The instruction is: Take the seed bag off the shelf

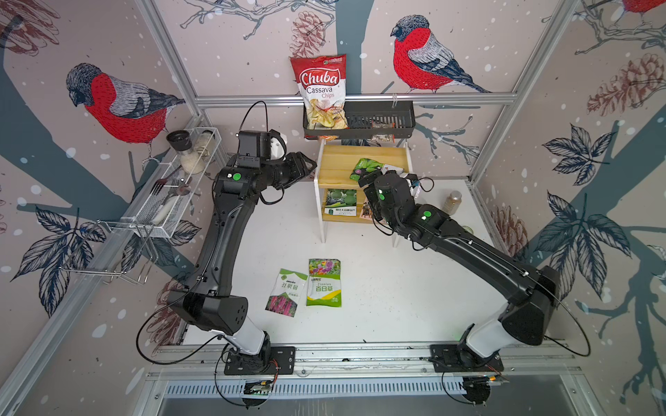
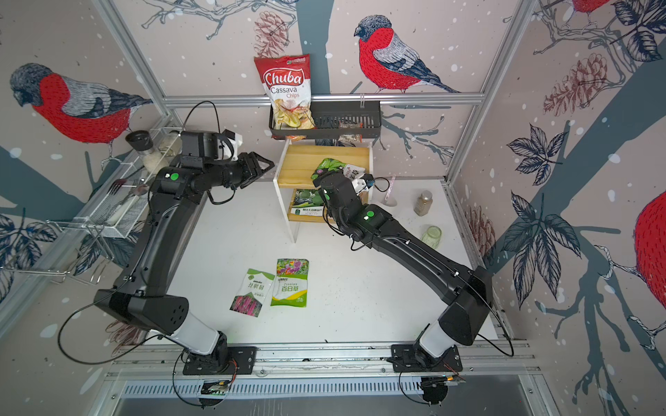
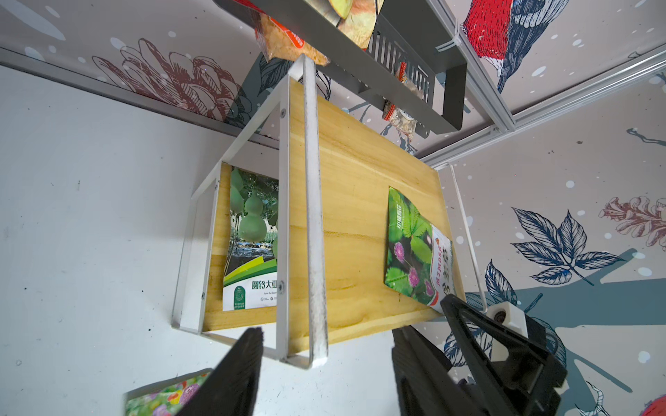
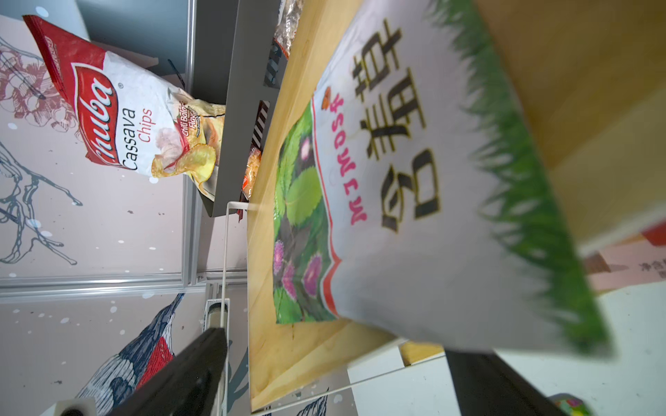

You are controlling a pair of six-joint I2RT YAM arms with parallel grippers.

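A green and white Mimosa seed bag [image 4: 416, 173] lies on the shelf's top board [image 3: 347, 228], near its right end. In the right wrist view its white end reaches out past the board's front edge. My right gripper stands open close to that bag, with nothing plainly between its fingers. Left of the shelf, my left gripper hangs in the air with its fingers apart and empty. On the lower board sits another seed bag [image 3: 253, 239] with green gourds. Two more seed bags, one pink-flowered [image 1: 285, 292] and one multicoloured [image 1: 324, 283], lie flat on the table.
A dark basket [image 1: 378, 119] holding a Chuba chips bag [image 1: 322, 90] hangs above the shelf. Jars, including a shaker [image 2: 423, 203], stand at the right. A wire rack [image 1: 173, 183] is on the left wall. The front right of the table is clear.
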